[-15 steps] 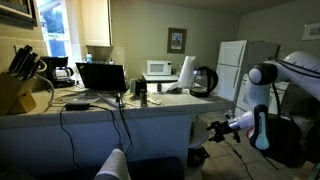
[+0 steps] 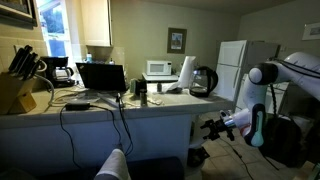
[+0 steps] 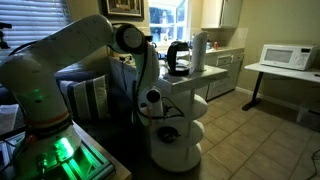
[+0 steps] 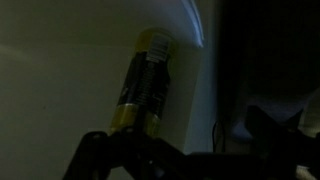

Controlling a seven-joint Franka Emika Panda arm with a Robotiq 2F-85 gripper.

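A yellow-and-black cylindrical object [image 4: 145, 85] lies on a pale surface in the wrist view, left of centre. My gripper is open at the bottom of that view, its dark fingers [image 4: 100, 155] spread wide. The object's lower end comes close to the left finger; whether they touch cannot be told. In the first exterior view the gripper [image 2: 214, 129] hangs low, past the right end of the counter. From the second exterior view, the arm reaches down to the white end shelves [image 3: 182, 155], and the fingertips are hard to make out.
The counter [image 2: 60, 119] carries a knife block [image 2: 14, 92], a laptop [image 2: 102, 77] and a kettle [image 2: 204, 80]. A dark round item [image 3: 168, 134] sits on a shelf. Open tiled floor [image 3: 250, 130] lies beyond the shelves.
My gripper has shifted only slightly beside the counter's end. The counter and the things on it look the same.
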